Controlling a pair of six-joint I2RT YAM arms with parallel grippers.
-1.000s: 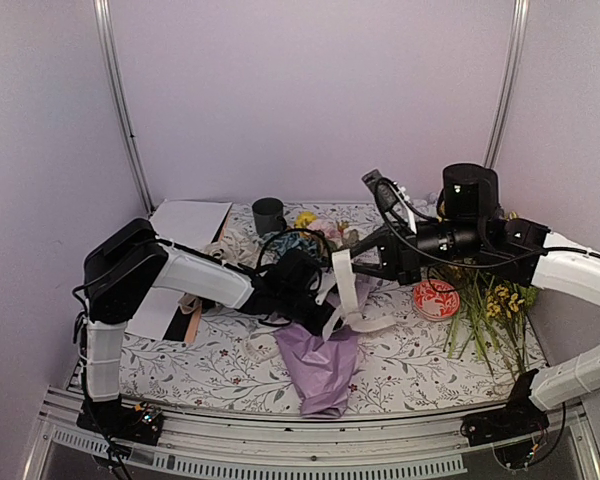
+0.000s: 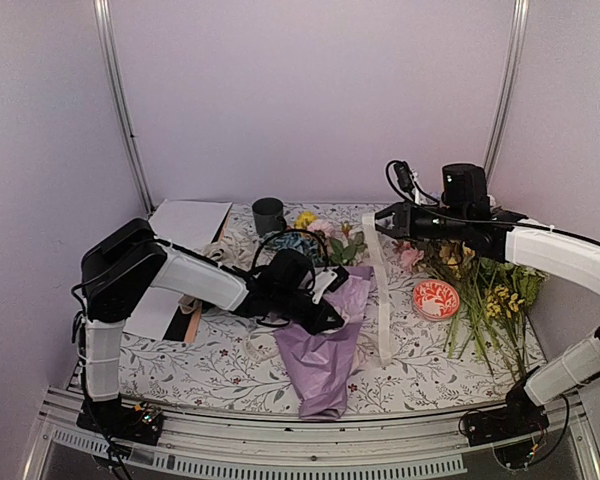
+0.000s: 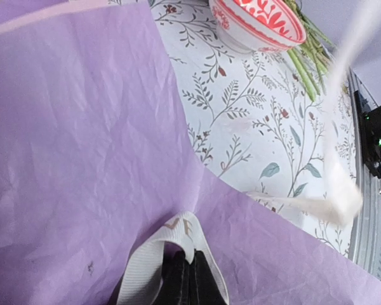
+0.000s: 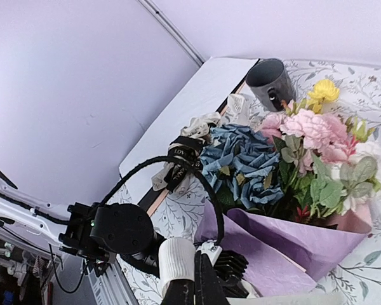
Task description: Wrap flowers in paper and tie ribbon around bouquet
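The bouquet of blue roses, pink and white flowers lies in purple wrapping paper at the table's middle. My left gripper is low on the paper, shut on a white ribbon that loops over its fingertips. My right gripper is raised right of the bouquet, shut on a white ribbon, which hangs down to the table in a long strip.
A red-patterned bowl and loose flowers lie at the right. A dark mug stands at the back, with a white board at the left. The front left of the table is clear.
My right gripper was nearer the left one about a second ago and has moved up and rightward, drawing the ribbon out into a long hanging strip. The left arm has barely moved.
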